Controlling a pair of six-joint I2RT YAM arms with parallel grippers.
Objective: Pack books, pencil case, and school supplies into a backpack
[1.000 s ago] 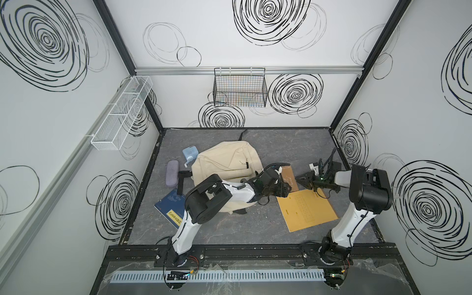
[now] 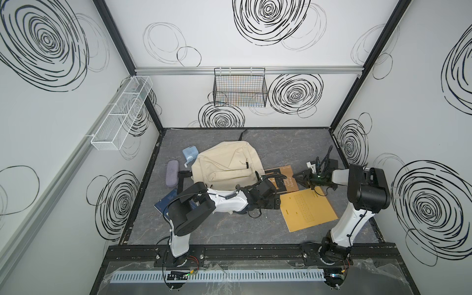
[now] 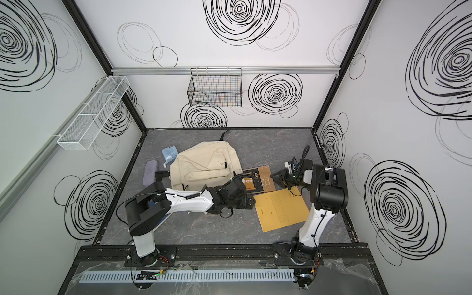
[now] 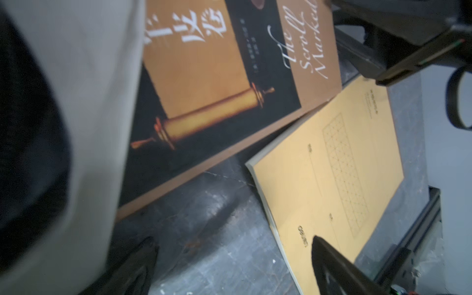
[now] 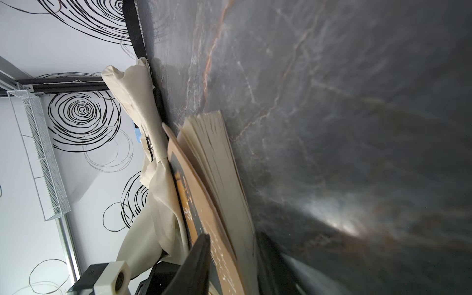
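The cream backpack [image 2: 228,164] lies on the table, its near part hidden by my left arm. A black and brown book [image 4: 196,83] pokes out from its right side. My left gripper is open beside the backpack's near right edge, nothing between its fingers. In the right wrist view my right gripper is part open around the book's right edge, its fingers on either side; firm contact cannot be told. The yellow notebook [image 2: 307,211] lies flat at front right. The purple pencil case [image 2: 172,173] rests left of the backpack.
A light blue item [image 2: 190,153] lies behind the pencil case. A blue book [image 2: 162,202] is partly hidden under my left arm. Wire baskets hang on the back and left walls. The table behind the brown book is clear.
My left gripper has drawn slightly left and toward the front, its forearm swinging across the blue book. More of the brown book's cover shows. My right arm has barely moved.
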